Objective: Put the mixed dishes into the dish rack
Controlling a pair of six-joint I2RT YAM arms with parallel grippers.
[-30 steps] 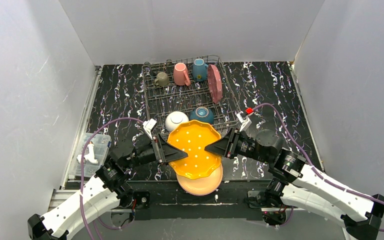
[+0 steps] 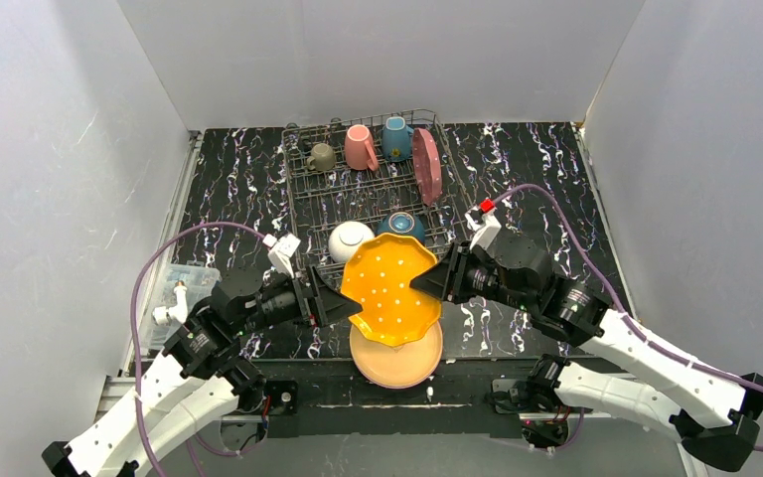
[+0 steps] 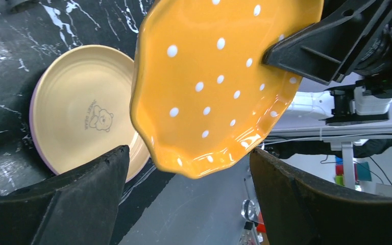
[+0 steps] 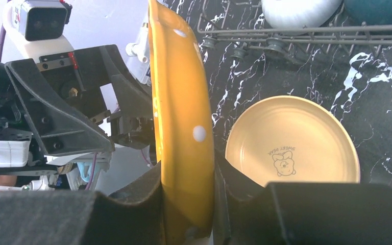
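Note:
Raised over the counter's front is a yellow plate with white dots (image 2: 390, 288), its wavy rim gripped on the right side by my right gripper (image 2: 437, 285). In the right wrist view the yellow plate (image 4: 184, 117) stands edge-on between the right fingers. My left gripper has its fingers apart, and the plate's lower edge shows beyond the gap, not clamped. Below lies a peach plate (image 2: 397, 364) flat at the counter's front edge, bear print up. The wire dish rack (image 2: 328, 207) holds a pink plate (image 2: 426, 166) upright, and cups and bowls.
In the rack are a grey cup (image 2: 322, 157), a pink mug (image 2: 361, 148), a blue mug (image 2: 396, 139), a white bowl (image 2: 350, 239) and a blue bowl (image 2: 402, 227). A clear bin (image 2: 197, 282) stands at left. Counter right of the rack is bare.
The left gripper has backed off leftward from the plate's edge and opened. Held by the right gripper, the yellow plate has tilted and risen slightly toward the rack.

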